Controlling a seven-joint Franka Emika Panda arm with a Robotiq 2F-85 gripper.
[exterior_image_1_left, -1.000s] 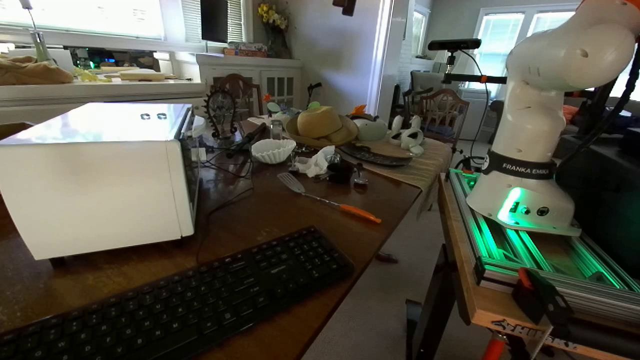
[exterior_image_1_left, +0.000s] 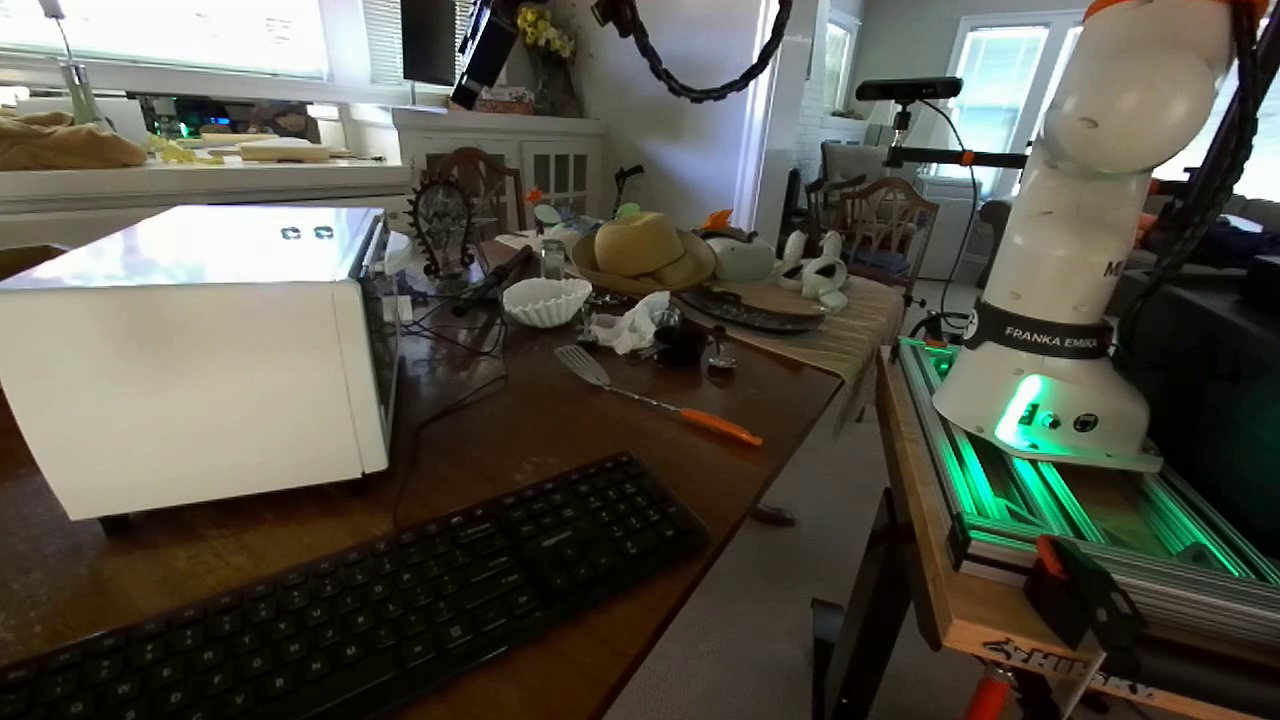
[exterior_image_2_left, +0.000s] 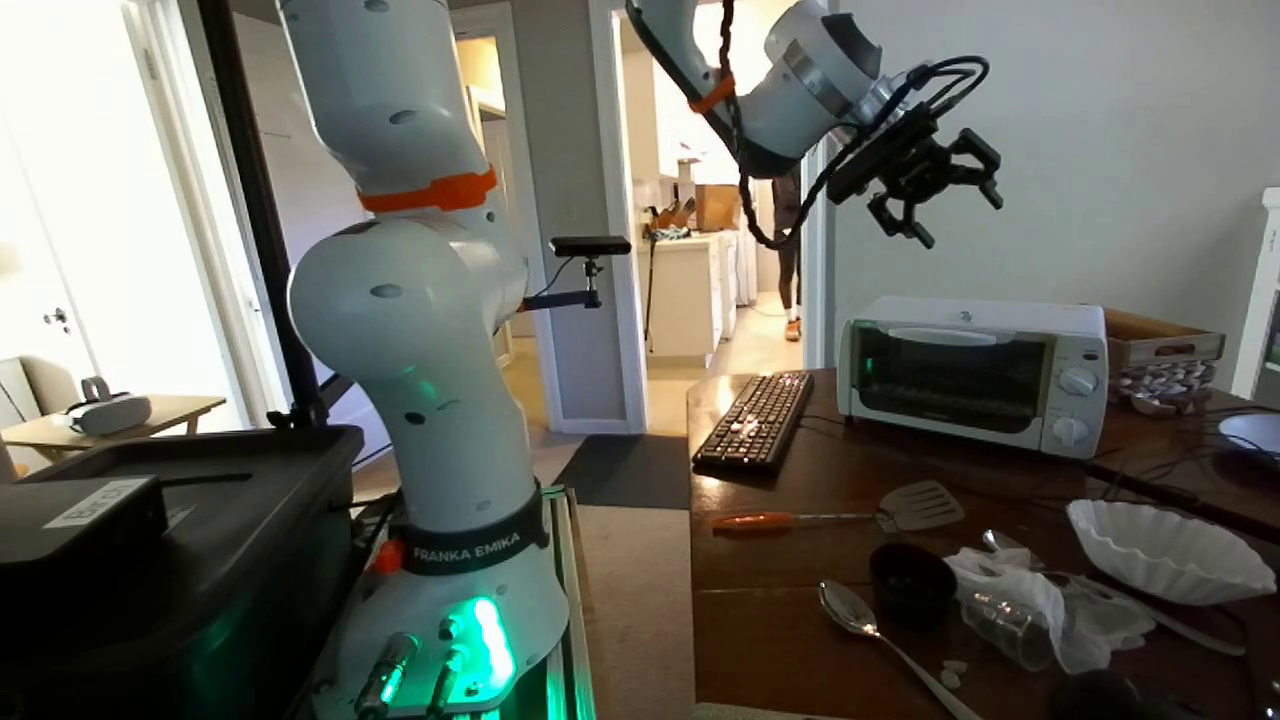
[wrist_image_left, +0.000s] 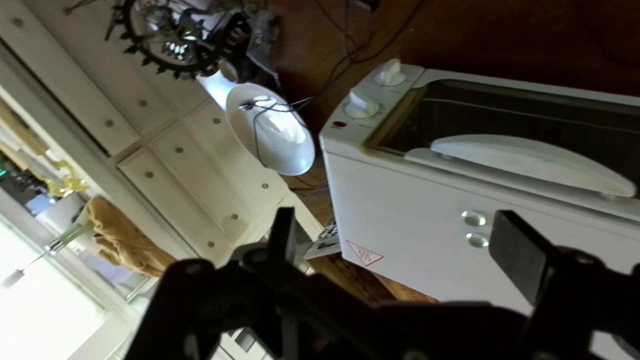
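Note:
My gripper (exterior_image_2_left: 960, 206) is open, high above the toaster oven, with nothing between its fingers. In the wrist view its two dark fingers (wrist_image_left: 520, 255) stand wide apart, and the oven's white top lies beyond them. The white toaster oven (exterior_image_2_left: 972, 372) rests on the wooden table with its door shut; its pale handle (wrist_image_left: 534, 159) and two knobs show in the wrist view. In exterior view 1 only the oven's side and top (exterior_image_1_left: 192, 384) are visible, and the gripper's fingertips are not clearly seen at the upper edge.
A black keyboard (exterior_image_2_left: 758, 420) lies beside the oven. An orange-handled spatula (exterior_image_2_left: 768, 522), a spoon (exterior_image_2_left: 849, 608), a black cup (exterior_image_2_left: 912, 584) and a fluted white bowl (exterior_image_2_left: 1170, 552) sit in front of it. Cables (wrist_image_left: 348, 57) trail near the oven. A white oval dish (wrist_image_left: 270, 129) is beside the oven.
The arm has swung out over the table; its dark gripper parts and cable now show at the top of exterior view 1. The objects on the table have not moved.

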